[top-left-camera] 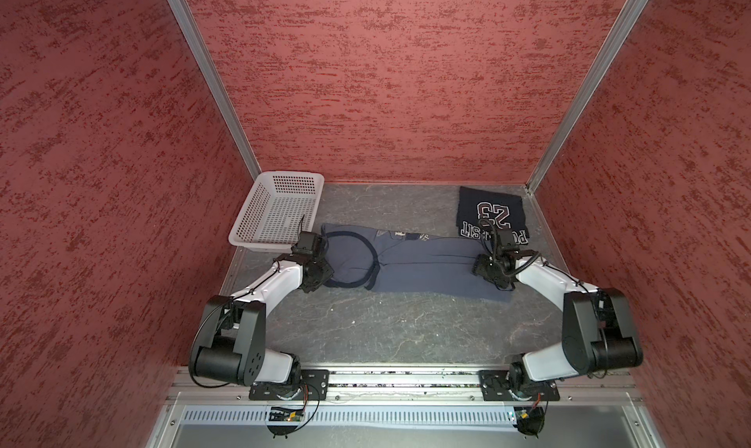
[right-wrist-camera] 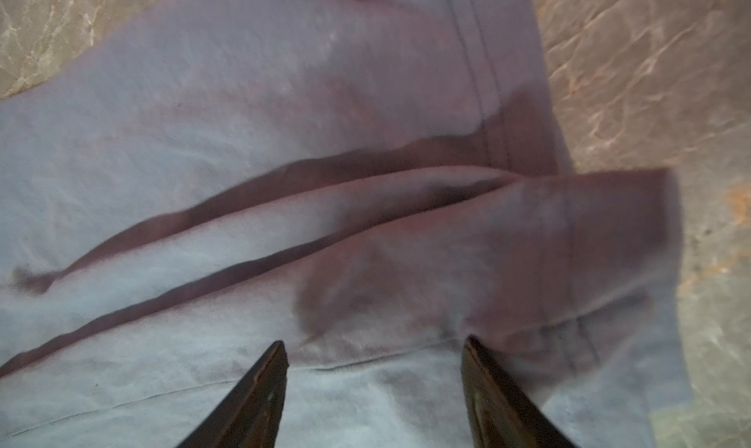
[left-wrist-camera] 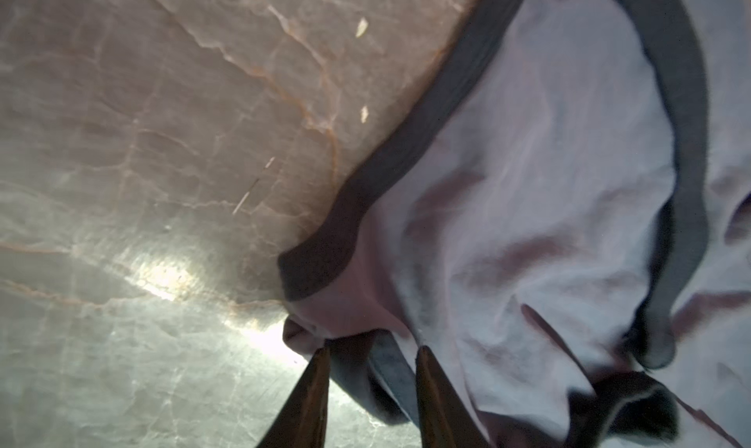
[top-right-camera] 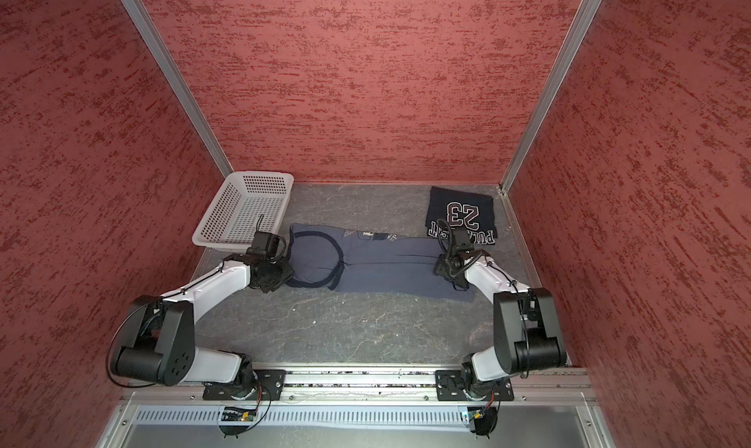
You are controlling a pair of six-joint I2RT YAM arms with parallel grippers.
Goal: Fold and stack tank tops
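A grey-blue tank top [top-left-camera: 438, 276], seemingly inside out, lies stretched left to right across the table, its sides folded lengthwise toward the middle. The dark-trimmed neck and armhole end is at left, the hem at right. In the left wrist view my left gripper stands part open over the corner of the dark-trimmed strap end [left-wrist-camera: 367, 369]. Over the hem end, in the right wrist view, my right gripper is open wider, with a raised fold [right-wrist-camera: 438, 252] of cloth just ahead of its fingers. A folded navy top [top-left-camera: 493, 205] numbered 23 rests at back right.
The white perforated basket [top-left-camera: 273, 213] stands at back left, behind the left arm. Bare grey table [top-left-camera: 391, 322] lies in front of the spread top, and another clear strip [top-left-camera: 391, 201] runs behind it.
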